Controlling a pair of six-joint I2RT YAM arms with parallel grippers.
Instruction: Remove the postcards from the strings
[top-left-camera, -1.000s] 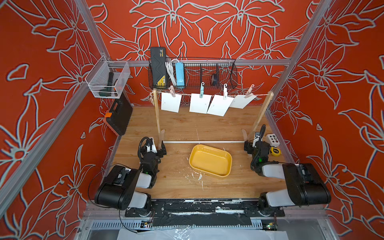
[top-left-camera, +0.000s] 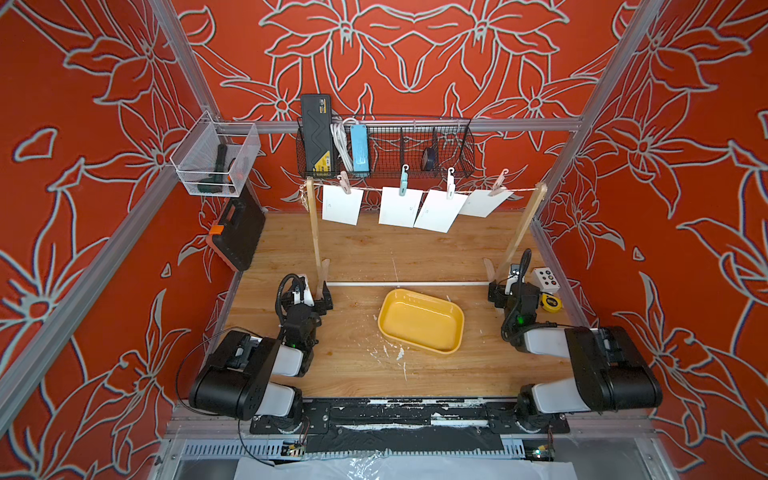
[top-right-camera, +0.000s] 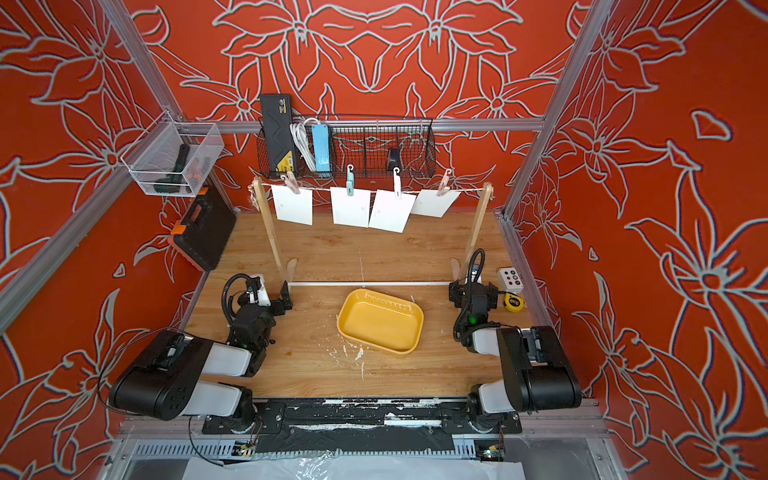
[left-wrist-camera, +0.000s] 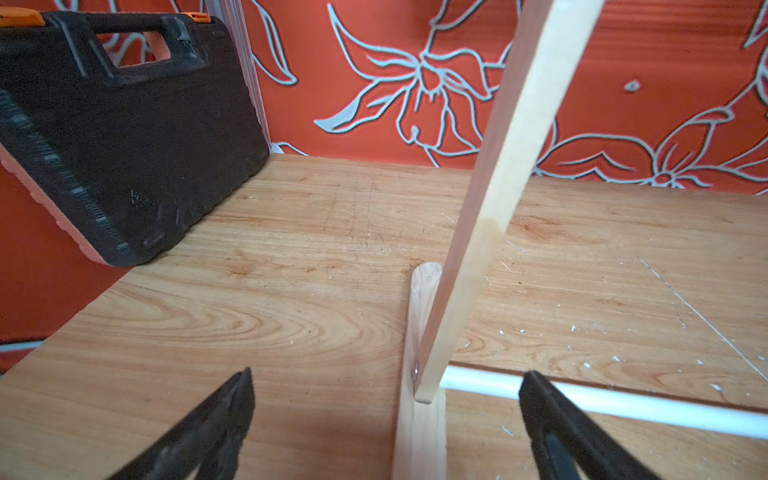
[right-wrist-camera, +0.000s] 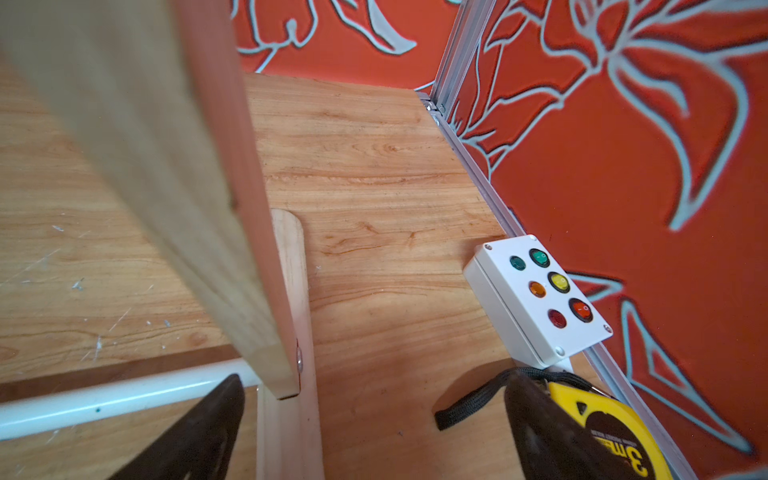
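Several white postcards (top-left-camera: 341, 208) (top-right-camera: 349, 208) hang by clothespins (top-left-camera: 404, 180) from a string stretched between two wooden posts (top-left-camera: 313, 240) (top-right-camera: 480, 220). My left gripper (top-left-camera: 320, 300) is low at the foot of the left post, open, its fingers spread either side of that post in the left wrist view. My right gripper (top-left-camera: 500, 292) is likewise open at the foot of the right post (right-wrist-camera: 240, 264), holding nothing. Both are well below the cards.
A yellow tray (top-left-camera: 420, 320) lies between the arms, in front of a white crossbar (top-left-camera: 400, 284). A toolcase (left-wrist-camera: 144, 152) leans at the left; a button box (right-wrist-camera: 528, 296) and tape measure (right-wrist-camera: 608, 432) are at the right. A wire basket hangs behind the cards.
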